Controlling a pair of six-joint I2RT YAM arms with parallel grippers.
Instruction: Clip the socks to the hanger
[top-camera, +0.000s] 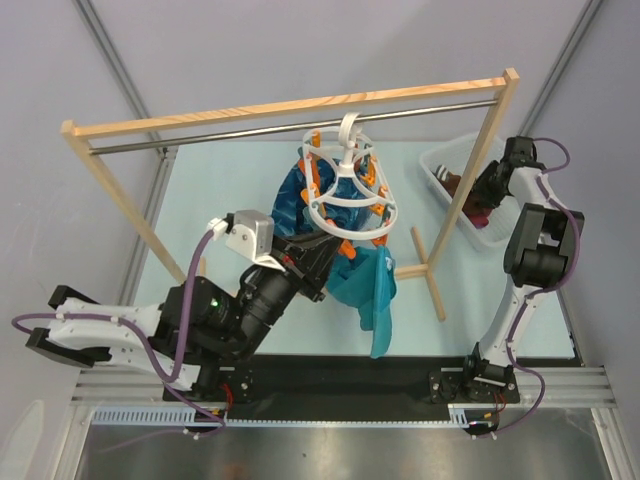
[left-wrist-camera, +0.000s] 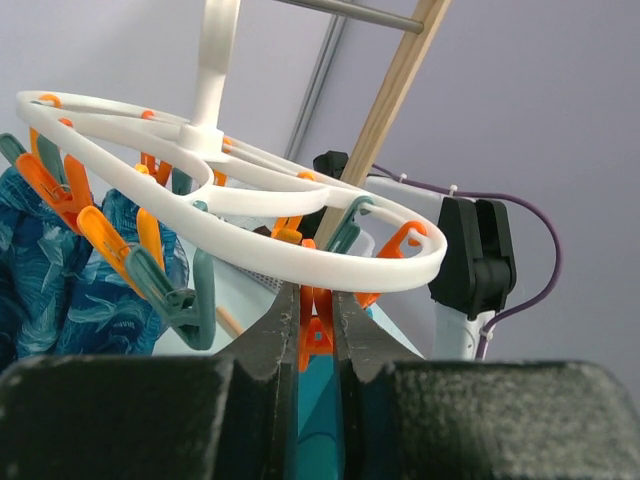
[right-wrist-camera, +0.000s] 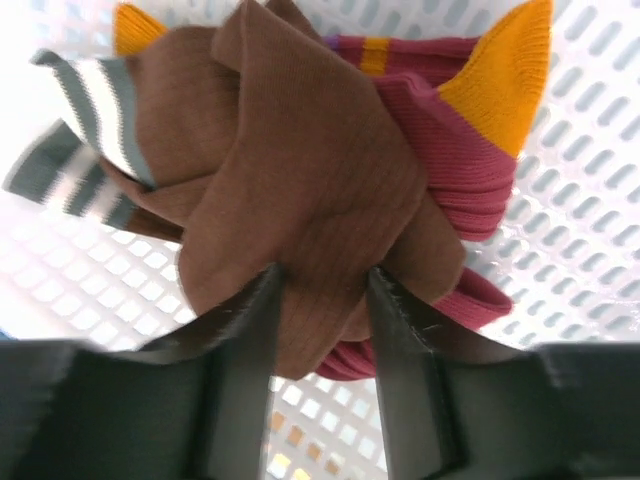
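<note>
A white hanger (top-camera: 352, 230) with orange and teal clips hangs from the rack's bar; blue socks (left-wrist-camera: 119, 280) hang from it, as does a teal sock (top-camera: 365, 290). My left gripper is shut on an orange clip at the hanger's lower edge. My right gripper is over the basket (top-camera: 440, 160), its fingers part open at a pile of brown, maroon-yellow and striped socks (right-wrist-camera: 310, 200); whether it touches them I cannot tell.
The wooden rack (top-camera: 280, 106) stands over the table, with a post just left of the basket. The table's left part (top-camera: 205, 190) is clear.
</note>
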